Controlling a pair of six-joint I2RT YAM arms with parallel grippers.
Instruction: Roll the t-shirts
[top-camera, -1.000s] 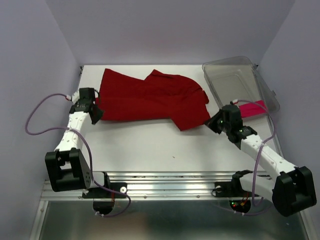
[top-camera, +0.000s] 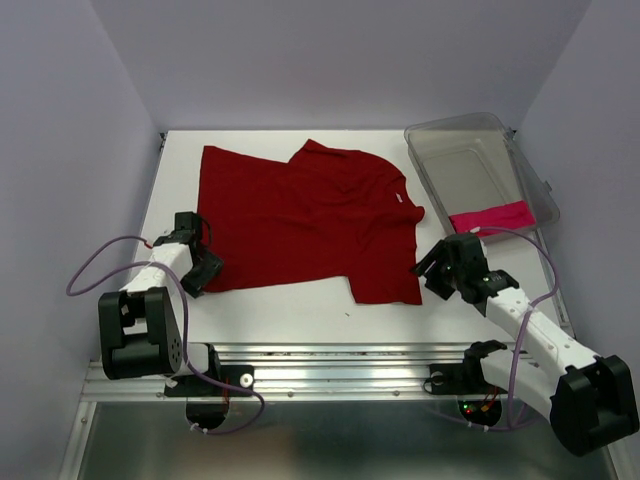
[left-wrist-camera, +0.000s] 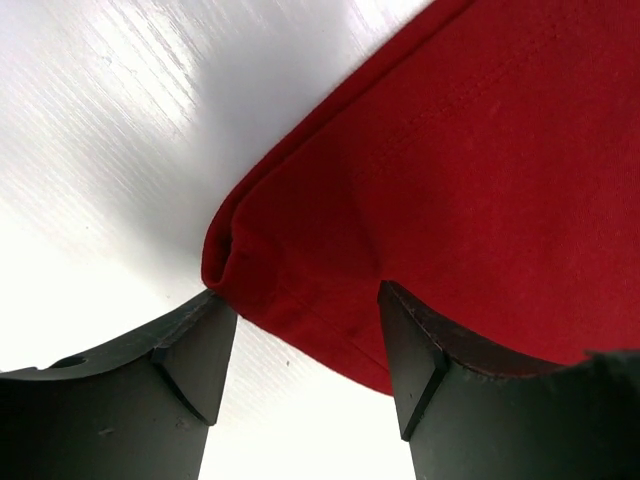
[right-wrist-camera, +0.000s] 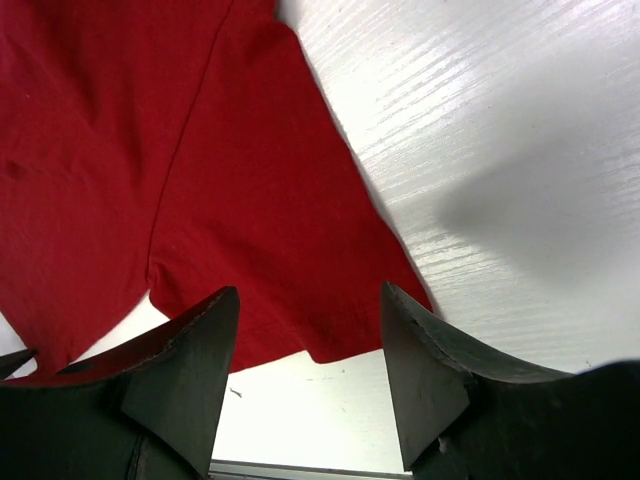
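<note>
A dark red t-shirt (top-camera: 300, 215) lies spread over the white table, one sleeve (top-camera: 385, 285) toward the front right. My left gripper stands open at the shirt's front left corner; in the left wrist view a folded edge (left-wrist-camera: 240, 270) of cloth meets its left finger (left-wrist-camera: 205, 340), and cloth lies in the gap. At the sleeve's end, my right gripper is open too. The sleeve's hem (right-wrist-camera: 330, 345) shows between and beyond its fingers, not clamped. A small white tag shows near the shirt's right side.
At the back right stands a clear plastic bin (top-camera: 465, 165) with a folded pink cloth (top-camera: 495, 218) in it. Bare white table (top-camera: 290, 315) runs along the front, ahead of a metal rail (top-camera: 330, 375). Walls close in on both sides.
Both grippers went from shut on the shirt to open. The shirt's front edge came down toward the front and now lies flat. Within the last second the left gripper moved well frontward and down.
</note>
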